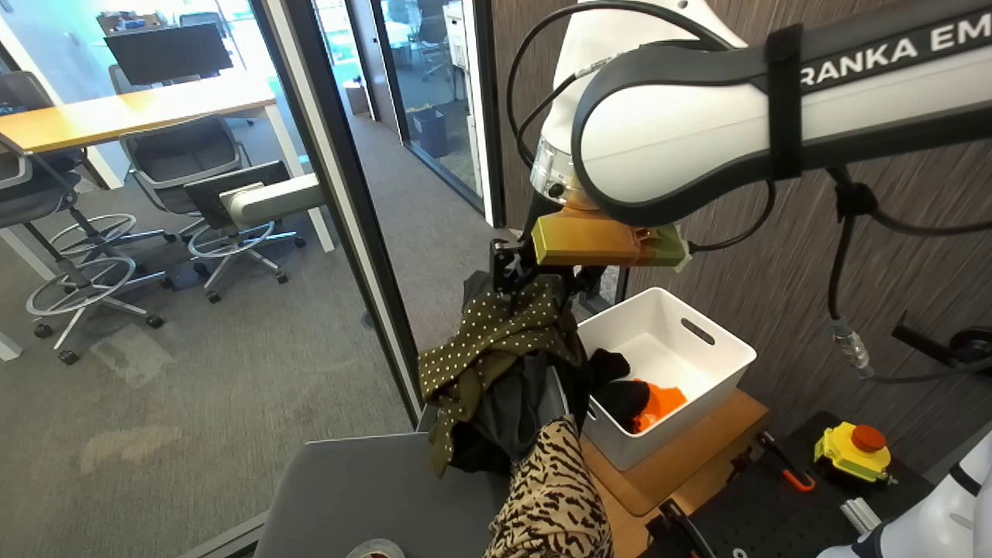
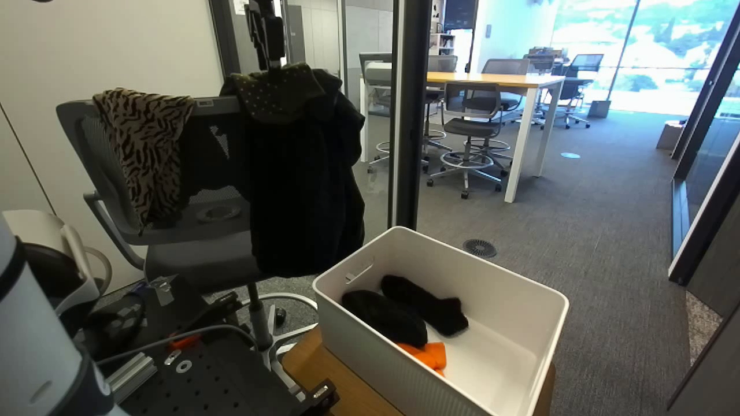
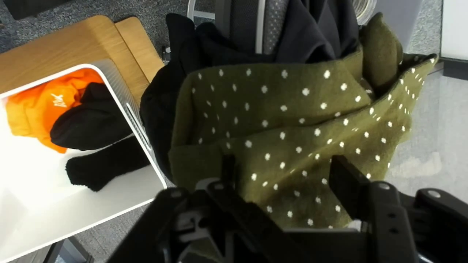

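Observation:
An olive cloth with white dots (image 1: 507, 321) lies draped over the top of a chair back, over dark garments (image 2: 305, 187). My gripper (image 1: 539, 296) points down at its upper folds. In the wrist view the gripper is partly open, its two fingers (image 3: 346, 186) well apart with dotted cloth (image 3: 280, 109) spanning the gap below them. Whether the tips touch the fabric cannot be told. From the other side, the gripper (image 2: 272, 52) stands just above the cloth's collar-like top (image 2: 281, 93).
Beside the chair, a white bin (image 2: 478, 263) on a wooden stand (image 1: 735, 418) holds black items (image 2: 423, 305) and an orange cloth (image 2: 430, 355). A tiger-striped cloth (image 2: 145, 138) hangs on the same chair back. A glass partition post (image 2: 406, 118) rises close behind the chair.

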